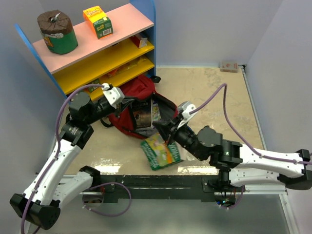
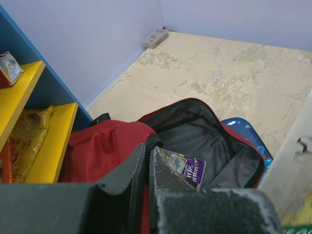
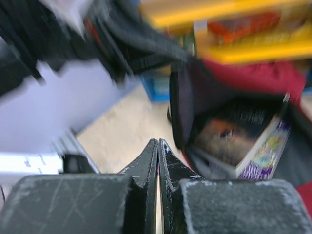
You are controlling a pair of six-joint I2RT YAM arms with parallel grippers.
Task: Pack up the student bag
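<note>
The red student bag lies open by the shelf, its dark mouth facing the front, with books inside. My left gripper is shut on the black trim of the bag's upper edge. A green-and-yellow book hangs in front of the bag's mouth, with my right gripper shut on its upper edge. Part of the held book shows at the right of the left wrist view. In the right wrist view, a purple-and-white book stands inside the bag beyond the shut fingers.
A blue case lies beside the bag, hidden under my right arm from above. The shelf stands behind, bearing a green-brown roll and a yellow-green box. Floor at the right is clear; a small box sits far back.
</note>
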